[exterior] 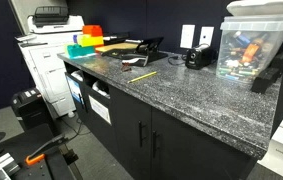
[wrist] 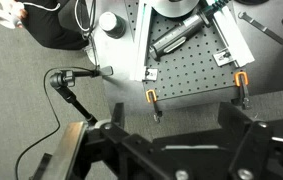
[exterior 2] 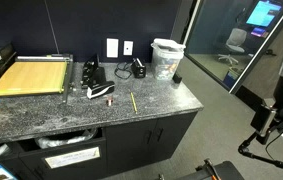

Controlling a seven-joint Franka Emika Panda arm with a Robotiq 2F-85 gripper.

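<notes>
In the wrist view my gripper is open at the bottom of the picture, its two dark fingers far apart with nothing between them. It is away from the counter, over the floor just off the mounting plate's edge. A thin yellow stick (exterior: 143, 76) lies alone on the grey speckled counter (exterior: 181, 92). Near it is a small dark object with a reddish part (exterior 2: 109, 101), too small to make out. A clear bin (exterior: 253, 48) filled with colourful items stands at the counter's far end, a white lid on top.
Black devices (exterior 2: 94, 76) and a cable sit by the wall outlets. A wooden board (exterior 2: 31, 76) occupies the counter's other end. Dark cabinets (exterior 2: 131, 145) stand below. The counter's front middle is mostly clear. Cables and a small stand (wrist: 76, 80) flank the mounting plate.
</notes>
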